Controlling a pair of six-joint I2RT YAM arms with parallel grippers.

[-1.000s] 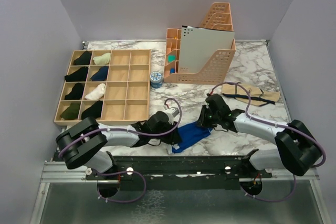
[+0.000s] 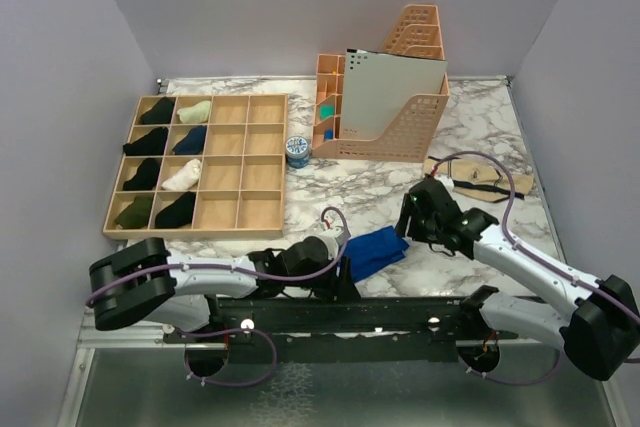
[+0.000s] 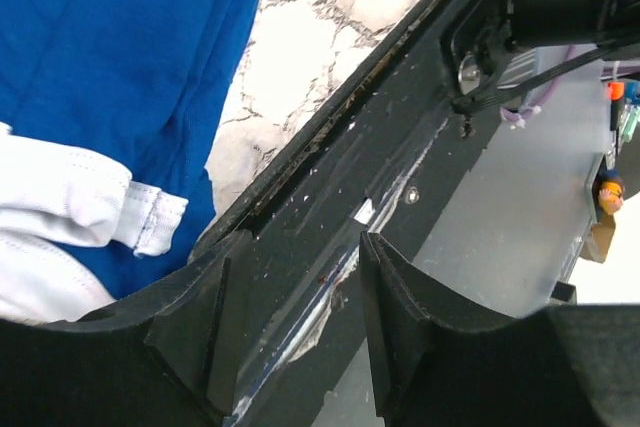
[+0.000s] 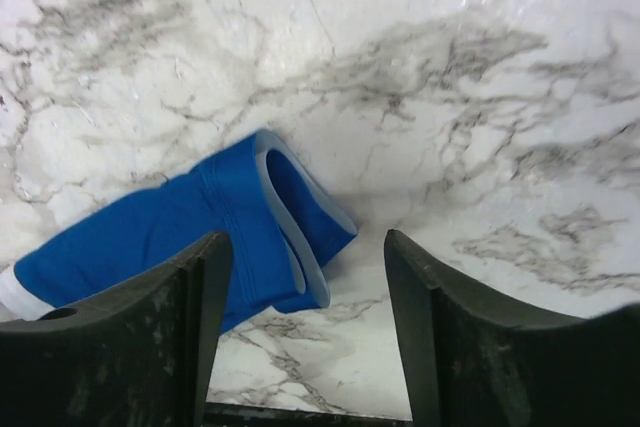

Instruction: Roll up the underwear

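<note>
The blue underwear [image 2: 373, 252] lies folded on the marble table near its front edge, its white band [image 3: 70, 197] showing at the left end in the left wrist view and a folded-over flap at its right end in the right wrist view. My left gripper [image 2: 340, 282] is at the front edge by the left end, fingers apart, nothing seen between them [image 3: 298, 267]. My right gripper [image 2: 410, 222] hangs above and just right of the underwear's right end, fingers spread with nothing held [image 4: 307, 257].
A wooden compartment box [image 2: 250, 172] with rolled garments stands left, a blue-and-white jar [image 2: 297, 147] and a peach organizer [image 2: 400, 142] behind. Tan cloths [image 2: 500, 182] lie back right. The black front edge [image 2: 390, 317] borders the marble.
My left gripper has moved toward the front edge and down in the top view. My right gripper has moved right from over the underwear, its arm shifting right and toward the front.
</note>
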